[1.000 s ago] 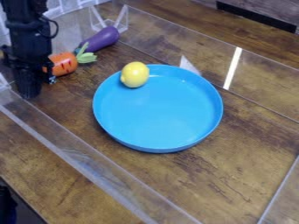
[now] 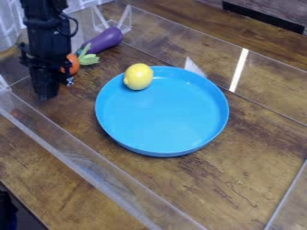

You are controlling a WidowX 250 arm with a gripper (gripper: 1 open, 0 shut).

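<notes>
The black gripper (image 2: 48,72) is at the upper left, shut, with nothing clear between its fingers. It covers most of an orange carrot (image 2: 72,63), of which a part and green tip show to its right. A purple eggplant (image 2: 103,39) lies behind the carrot. A blue plate (image 2: 162,117) sits in the middle, with a yellow lemon (image 2: 136,77) at its upper left rim.
Clear plastic walls edge the wooden surface along the left and right. Bare wood (image 2: 132,180) lies in front of the plate and to its right.
The gripper has moved a little to the right, over the carrot, and now hides more of it. The plate, lemon and eggplant look unmoved.
</notes>
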